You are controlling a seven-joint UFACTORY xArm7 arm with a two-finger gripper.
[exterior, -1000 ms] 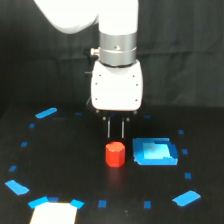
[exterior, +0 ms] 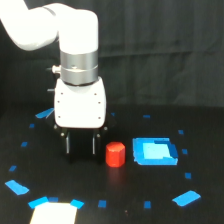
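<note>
My white gripper (exterior: 82, 147) hangs low over the dark table, left of a red cylinder (exterior: 115, 154). Its two dark fingers stand apart, with nothing visible between them. The red cylinder stands upright, clear of the right finger. To the right of the cylinder lies a small blue square tray (exterior: 139, 153) with a pale blue inside. How high the fingertips are above the table is hard to tell.
Small blue marks are dotted over the black surface. Larger blue pieces lie at the front left (exterior: 16, 187) and front right (exterior: 186, 198). A pale block (exterior: 53, 214) sits at the front edge. Dark curtain hangs behind.
My gripper has shifted left and lower, from above and behind the red cylinder to its left side. Its fingers look wider apart. The cylinder and the blue tray look unmoved.
</note>
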